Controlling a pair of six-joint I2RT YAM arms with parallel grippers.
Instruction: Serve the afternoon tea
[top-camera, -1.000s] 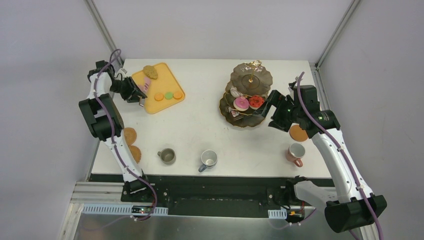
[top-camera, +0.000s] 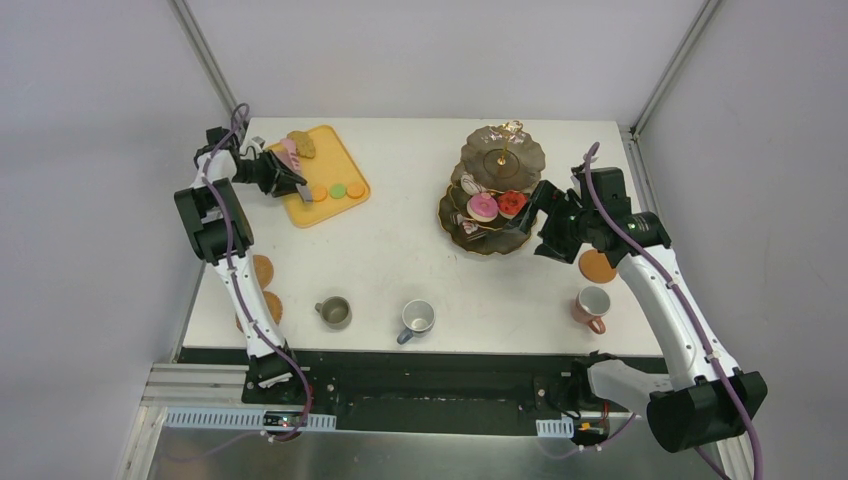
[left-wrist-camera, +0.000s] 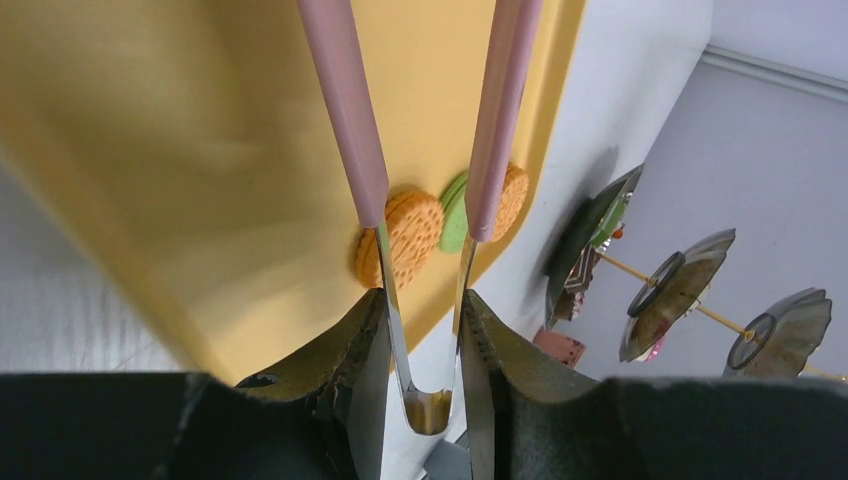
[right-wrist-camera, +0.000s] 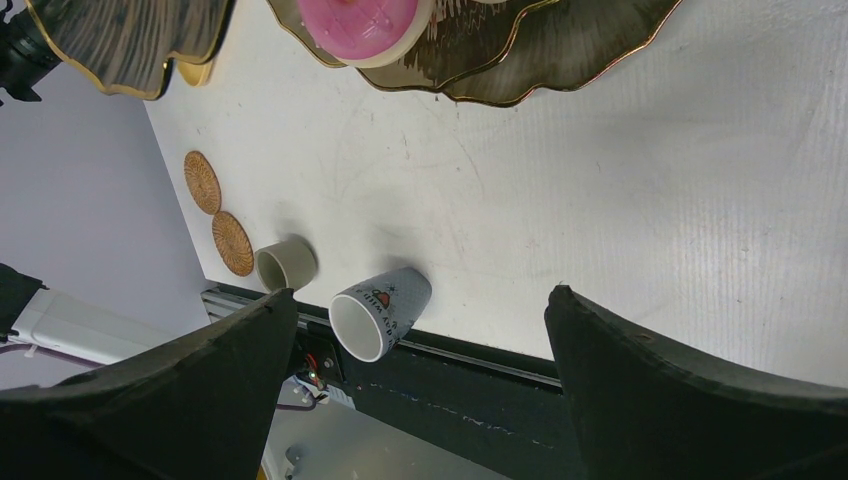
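Observation:
Pink-tipped metal tongs (left-wrist-camera: 344, 105) are held by my left gripper, its fingers pressed on their metal arms near the bend. The tongs' pink ends stand apart over the yellow tray (top-camera: 348, 158), with nothing gripped between them. On that tray lie two orange biscuits (left-wrist-camera: 413, 228) and a green one (left-wrist-camera: 453, 215), plus a golden pastry (top-camera: 302, 145). My right gripper (top-camera: 538, 232) is open and empty beside the tiered stand (top-camera: 503, 160). A pink donut (top-camera: 482, 207) and a red one (top-camera: 511, 204) sit on the stand.
A small grey-green cup (top-camera: 335, 312), a white mug (top-camera: 418, 318) and a pink mug (top-camera: 592, 305) line the front. Round woven coasters (top-camera: 262, 270) lie at left, another coaster (top-camera: 597, 266) at right. The table's middle is clear.
My left gripper has moved right and slightly up in the top view, carrying the tongs farther over the tray. The right arm has shifted only slightly over the past second.

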